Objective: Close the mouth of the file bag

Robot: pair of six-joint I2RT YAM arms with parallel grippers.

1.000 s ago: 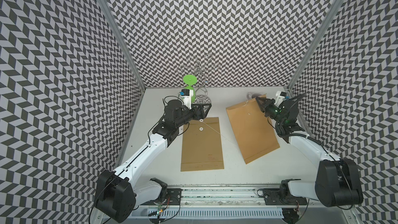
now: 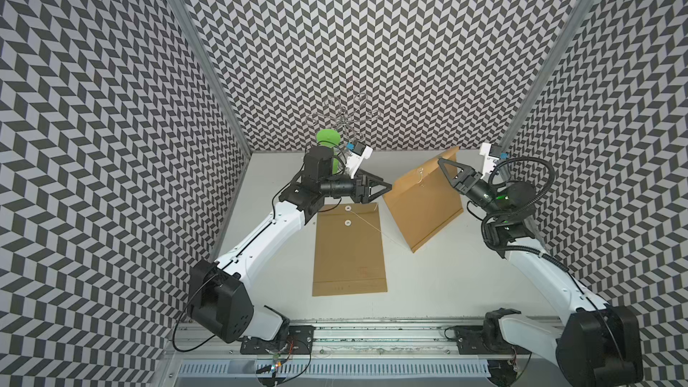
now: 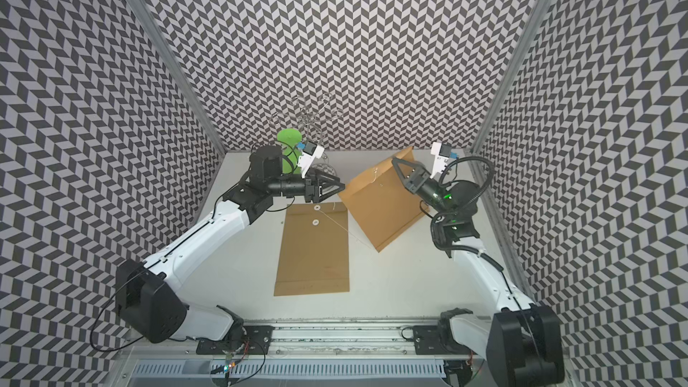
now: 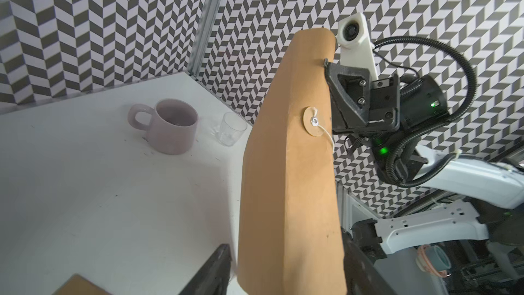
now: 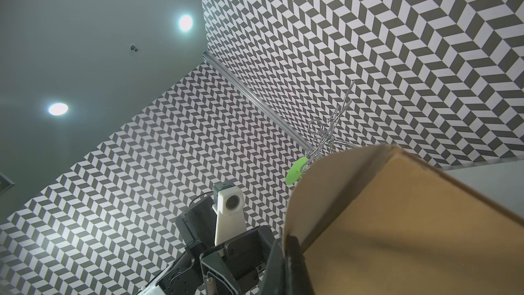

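Note:
A tan file bag [image 2: 423, 208] is held tilted up off the table by my right gripper [image 2: 444, 165], which is shut on its top corner near the flap. The flap carries a button with string [image 4: 314, 121] looped on it. My left gripper [image 2: 384, 187] is part open at the bag's left corner; in the left wrist view its fingertips stand either side of the bag's near end. A second file bag [image 2: 349, 258] lies flat on the table with two white buttons and a string.
A pink mug [image 4: 172, 131] and a clear glass [image 4: 230, 130] stand on the table behind the raised bag. A green object with wire branches [image 3: 289, 136] is at the back, behind my left arm. The table's front and sides are mostly clear.
The bag has been lifted and shifted left with my right gripper. My left gripper has moved right to the bag's corner.

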